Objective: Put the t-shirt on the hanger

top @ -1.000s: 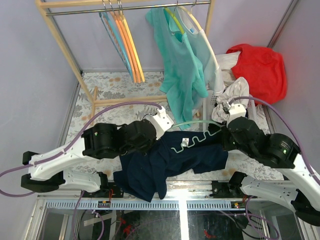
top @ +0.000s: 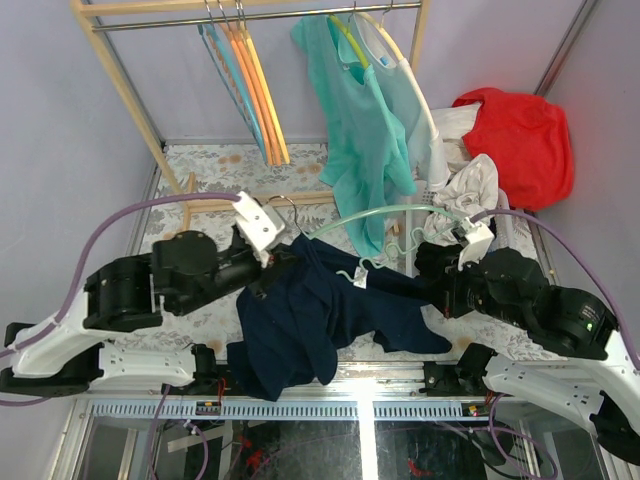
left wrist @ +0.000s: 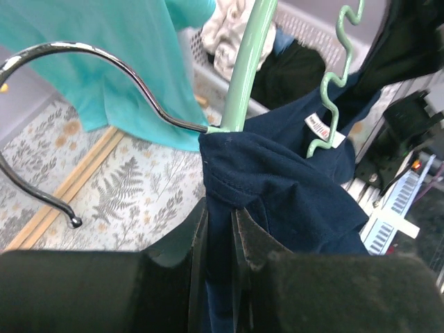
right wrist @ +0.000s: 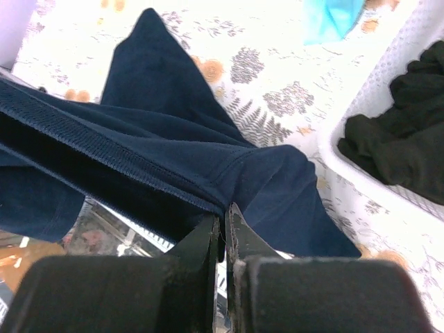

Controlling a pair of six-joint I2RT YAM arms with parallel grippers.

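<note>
A navy t-shirt hangs stretched between my two grippers. The left gripper is shut on its collar, just beneath the neck of a pale green hanger. The metal hook of that hanger points left. In the top view the hanger's arm arches to the right, and its wavy lower bar shows in front of the shirt. My right gripper is shut on the shirt's fabric near the other end of the neckline. How far the hanger's right end sits inside the shirt is hidden.
Behind, a rail carries several empty hangers and a teal shirt. A basket of clothes stands at the right, a red garment on top. Patterned floor is clear at the left back.
My left gripper has moved left and slightly back, drawing the collar with it and uncovering the hanger's hook. The right gripper has shifted slightly; the hanger's arm arches higher.
</note>
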